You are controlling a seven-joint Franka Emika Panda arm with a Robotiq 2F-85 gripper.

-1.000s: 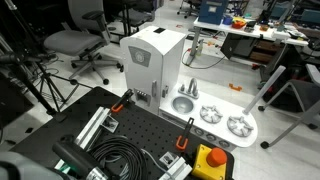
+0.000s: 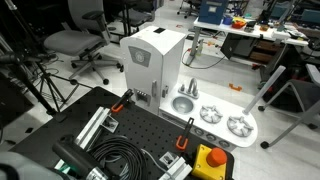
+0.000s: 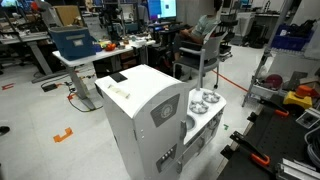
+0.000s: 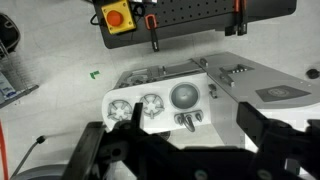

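Observation:
A white toy kitchen set stands against the dark table's far edge. Its tall cabinet [image 2: 153,62] has a grey panel on the side, also seen as the cabinet [image 3: 150,115] in exterior view 2. Beside it runs a low counter with a round sink [image 2: 182,105], a faucet [image 2: 193,88] and two burners [image 2: 211,114]. From the wrist, the sink [image 4: 184,96] and faucet [image 4: 187,121] lie below my gripper. Its dark fingers are spread wide, with no object visible held between them. I cannot make out the gripper in either exterior view.
An emergency-stop box [image 2: 211,162] with a red button sits at the table's near right corner. Coiled black cable [image 2: 120,157] and orange-handled clamps [image 2: 183,139] occupy the perforated table. Office chairs [image 2: 78,38] stand behind; open floor [image 3: 60,130] lies left of the cabinet.

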